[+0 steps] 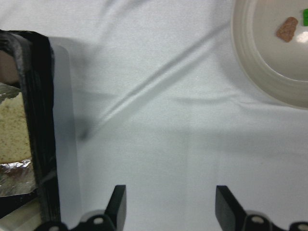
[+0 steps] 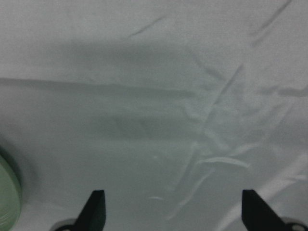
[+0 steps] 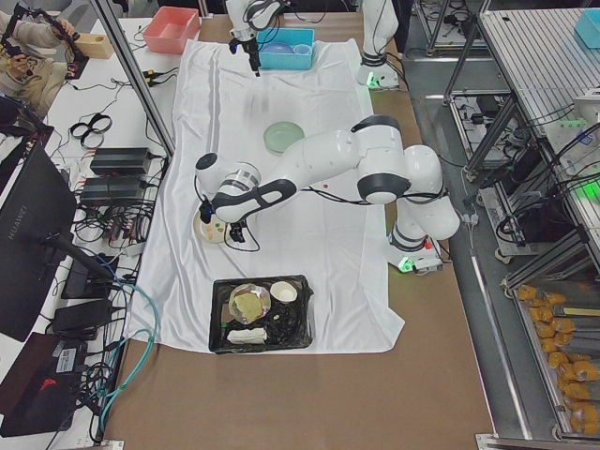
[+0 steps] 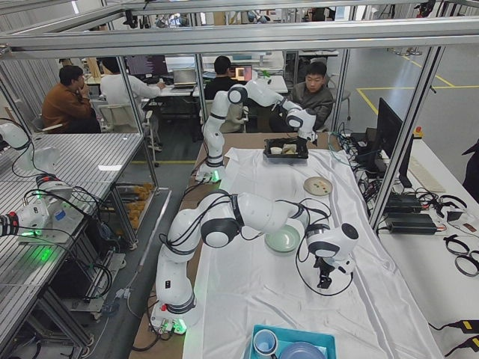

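Observation:
My left gripper [image 3: 237, 232] stands open and empty beside a beige plate [image 1: 260, 57] with small brown and green pieces. The black tray [image 3: 304, 333] holds yellow sponge-like food in foil [image 3: 248, 305], a white roll-shaped item [image 3: 247, 336] and a white cup [image 3: 284, 291]; its edge shows at the left of the left wrist view. My right gripper [image 4: 324, 277] is open and empty over the white cloth, between the green plate [image 4: 283, 238] and the blue bin [image 4: 329, 336]. The green plate's edge shows at the left of the right wrist view.
The blue bin holds a cup [image 4: 265, 341] and a blue plate [image 4: 303, 351]. The cloth's middle is largely clear apart from the plates. Metal frame posts, monitors and cables border the table.

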